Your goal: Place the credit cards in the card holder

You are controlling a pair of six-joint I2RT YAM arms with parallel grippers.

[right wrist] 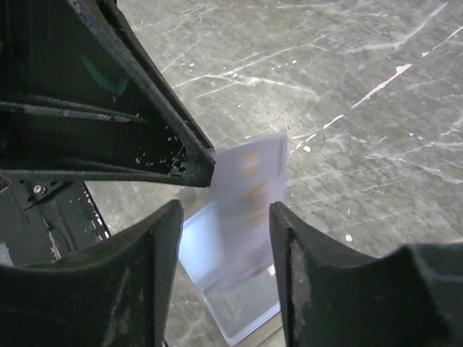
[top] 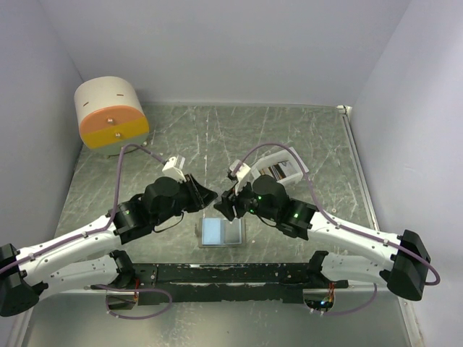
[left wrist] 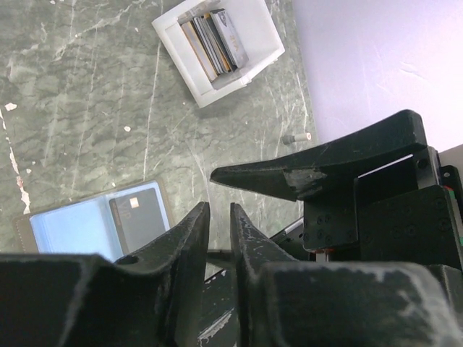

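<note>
Both grippers meet above the card holder (top: 221, 231); in the left wrist view it lies open, its blue side (left wrist: 69, 231) beside a grey panel. My left gripper (top: 210, 196) has its fingertips close together; whether anything is between them is unclear. My right gripper (top: 228, 204) faces it, its fingers apart in the right wrist view, with a pale card (right wrist: 249, 181) with orange marks between or just beyond them; which gripper holds it, if either, I cannot tell. A white box (left wrist: 175, 37) holding several cards stands behind, to the right.
A rounded white cabinet (top: 108, 97) with orange and yellow drawers stands at the back left. Walls bound the marble surface at the back and sides. The back middle is clear.
</note>
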